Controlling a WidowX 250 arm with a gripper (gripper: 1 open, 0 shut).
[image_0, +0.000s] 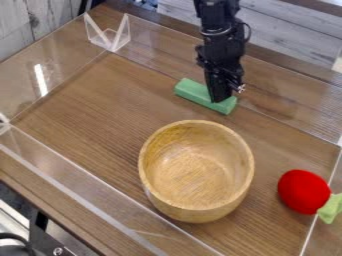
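The black gripper (227, 84) hangs over a flat green bar (201, 92), close to its right part; it looks shut, and whether it touches the bar cannot be told. The green bar lies at an angle on the wooden table, above a large tan bowl (195, 170).
A red round object (303, 190) with a light green piece (330, 209) lies at the lower right. A clear container (108, 32) stands at the upper left. The left middle and upper right of the table are bare.
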